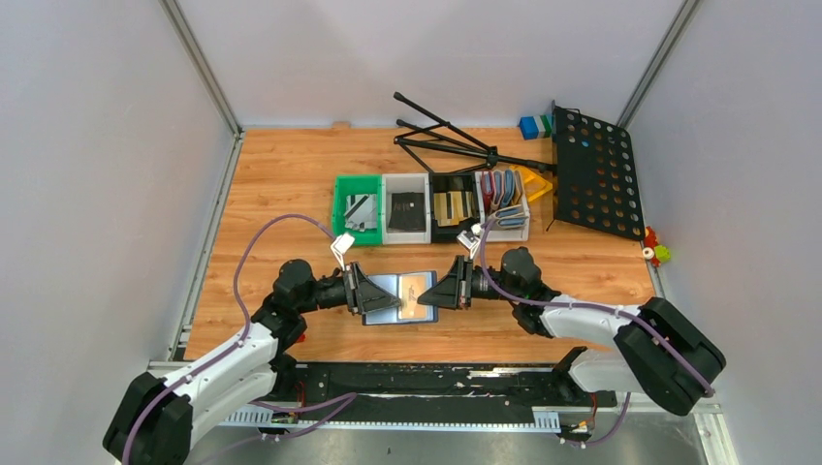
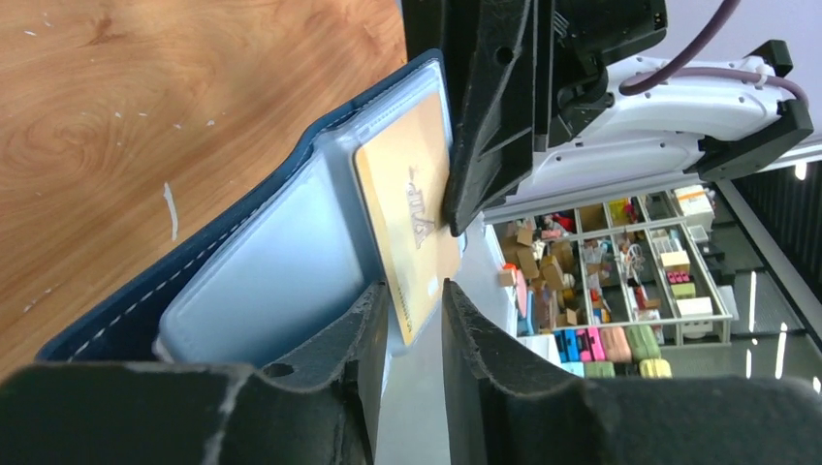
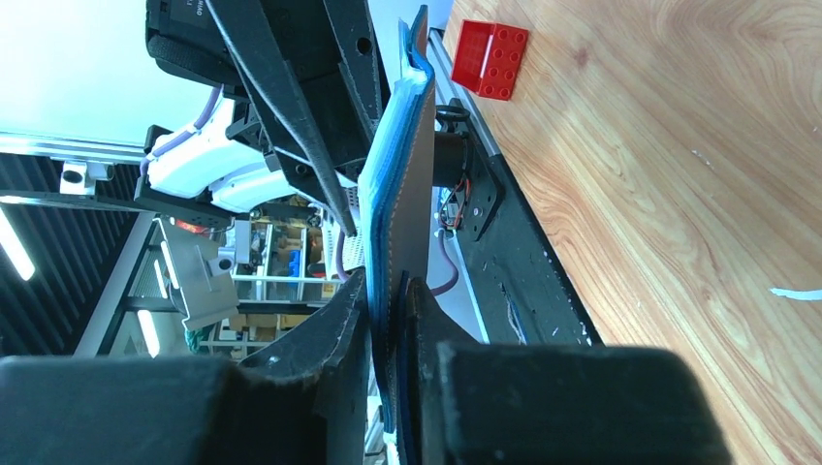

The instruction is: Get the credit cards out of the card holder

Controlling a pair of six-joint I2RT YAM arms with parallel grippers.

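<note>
The card holder (image 1: pixel 382 313), dark blue with clear sleeves, is held roughly flat, face up, between both arms above the table's middle. A tan card (image 2: pixel 412 203) shows in one sleeve. My right gripper (image 1: pixel 426 298) is shut on the holder, which rises edge-on from its fingers in the right wrist view. My left gripper (image 1: pixel 392 299) stands open at the holder's face; in the left wrist view its fingertips are at the lower end of the tan card's edge. Whether they touch it I cannot tell.
Behind are a green bin (image 1: pixel 340 203), white and black bins with contents, a folded black stand (image 1: pixel 591 170) and small toys at the right. A red brick (image 3: pixel 499 58) lies on the table. The wood (image 1: pixel 291 174) is clear at the back left.
</note>
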